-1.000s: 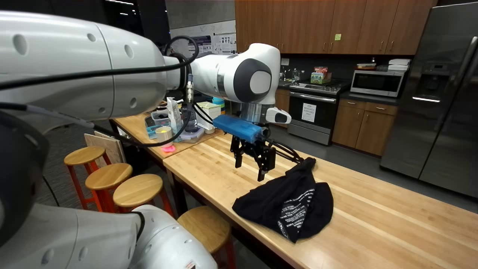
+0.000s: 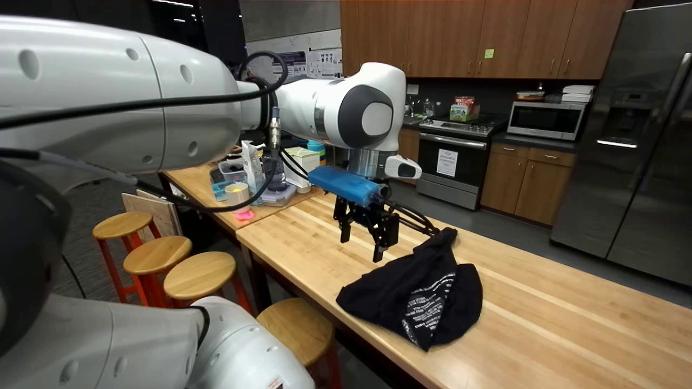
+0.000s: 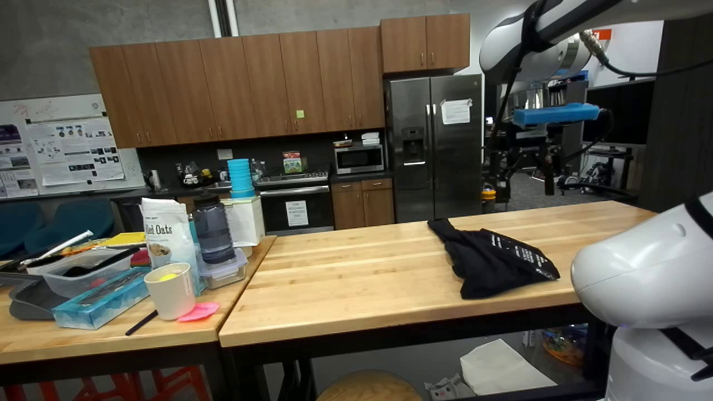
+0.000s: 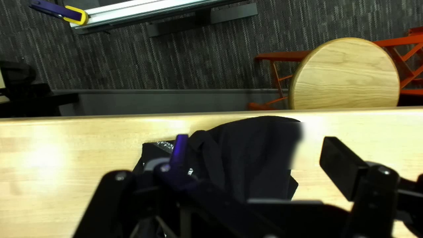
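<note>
A black cloth with white printed text, perhaps a shirt [image 2: 396, 292], lies folded and rumpled on the wooden table [image 2: 571, 311]. In the second exterior view the cloth [image 3: 491, 257] is near the right end of the tabletop, its printed side facing right. My gripper [image 2: 361, 246] hangs above the table, apart from the cloth. Its fingers [image 2: 381, 243] are spread wide and hold nothing. From the wrist, the cloth [image 4: 249, 158] shows below and between the two fingers of my gripper; part of it is hidden behind the gripper body.
Wooden stools [image 2: 301, 334] stand along the table's near edge. A side table carries a white mug [image 3: 171, 292], an oats bag [image 3: 170, 234], a dark bottle [image 3: 212, 230] and tubs. The tabletop left of the cloth is bare.
</note>
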